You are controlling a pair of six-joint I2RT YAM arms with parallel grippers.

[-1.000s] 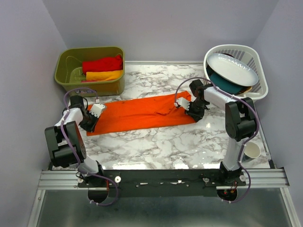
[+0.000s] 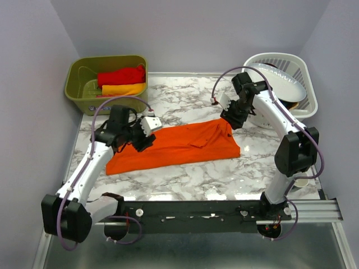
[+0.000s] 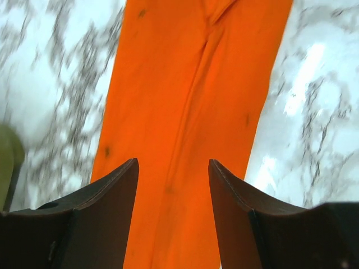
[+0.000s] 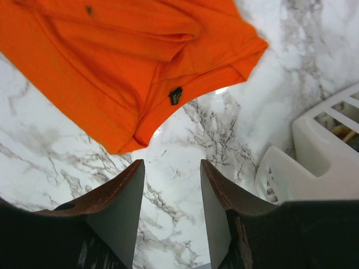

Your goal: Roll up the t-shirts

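An orange t-shirt (image 2: 174,147) lies folded into a long strip across the marble table, with a small fold near its right end. Its neckline, with a dark label, shows in the right wrist view, where the orange cloth (image 4: 112,84) ends short of the fingers. My left gripper (image 2: 147,144) hovers over the shirt's left part; in the left wrist view its fingers stand open above the strip (image 3: 224,95), empty. At the shirt's right end is my right gripper, its fingers apart with only bare marble seen between them.
A green bin (image 2: 106,103) at the back left holds red and yellow rolled cloths (image 2: 123,89). At the back right stands a white basket (image 2: 308,103) with dishes, close to my right gripper. A white cup (image 2: 301,183) is at the right front. Marble in front of the shirt is clear.
The shirt has slid slightly towards the front and right. My left gripper left its left end and moved right over it. The right gripper moved back a little along the right end.
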